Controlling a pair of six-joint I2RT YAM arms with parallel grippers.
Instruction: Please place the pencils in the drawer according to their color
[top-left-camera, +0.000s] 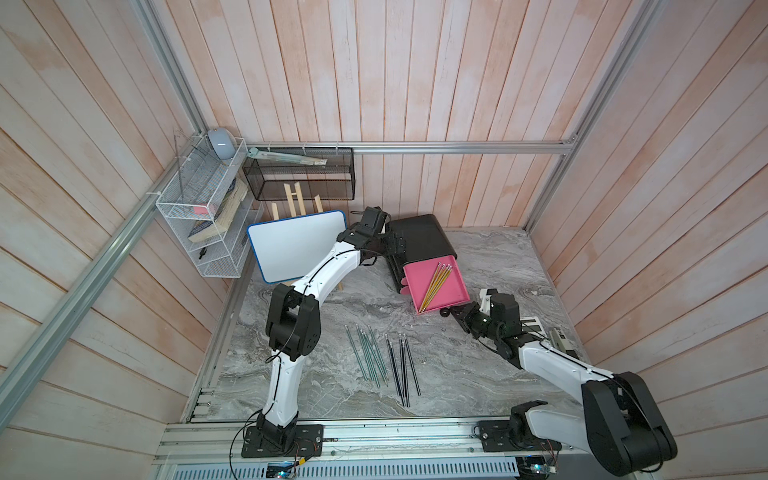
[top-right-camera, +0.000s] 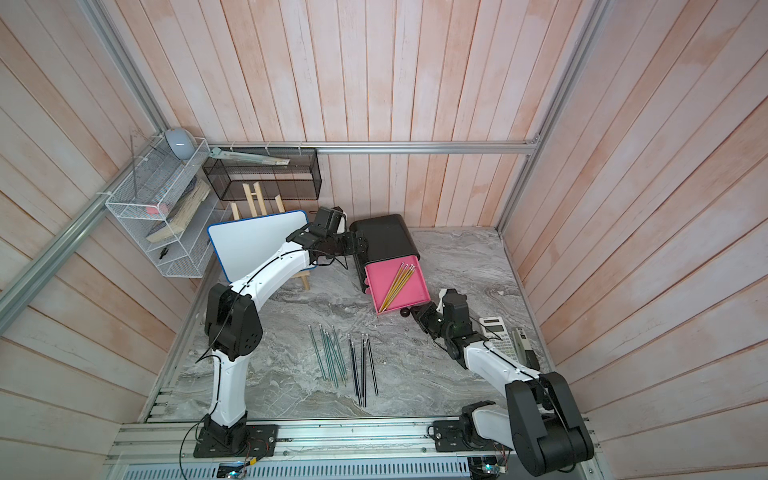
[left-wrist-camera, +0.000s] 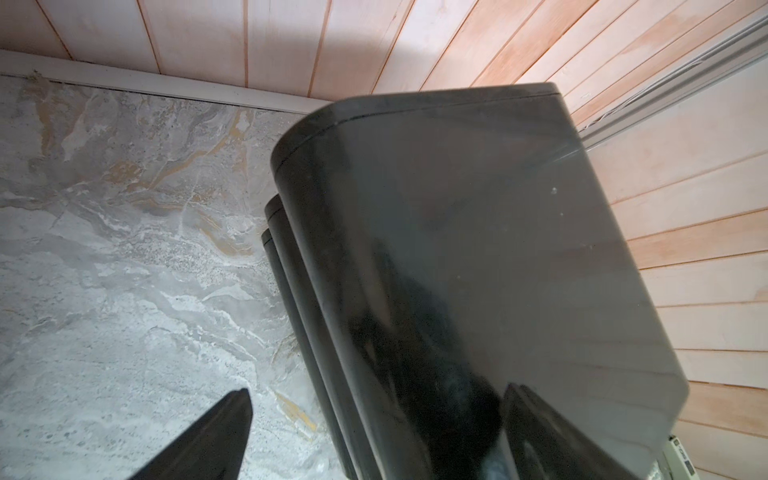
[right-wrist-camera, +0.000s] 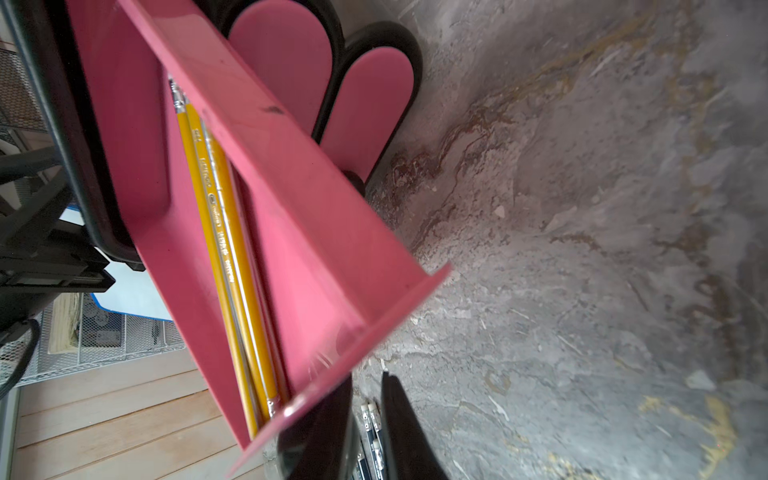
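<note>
A black drawer unit (left-wrist-camera: 472, 264) has its pink drawer (top-left-camera: 444, 292) pulled out, with several yellow pencils (top-right-camera: 397, 285) inside. My left gripper is over the black unit's left side, open, fingers spread. My right gripper is at the drawer's front right corner, low beside the pink rim; whether it is open is hard to tell, as the rim partly covers its fingers. In the front middle of the table lie teal pencils (top-left-camera: 366, 352) and, right of them, black pencils (top-left-camera: 404, 368).
A whiteboard (top-left-camera: 296, 244) on an easel stands left of the drawer unit, wire racks (top-left-camera: 200, 208) on the left wall, a calculator (top-right-camera: 500, 336) at the right edge. A small dark round knob is on the drawer front. The table right of the black unit is clear.
</note>
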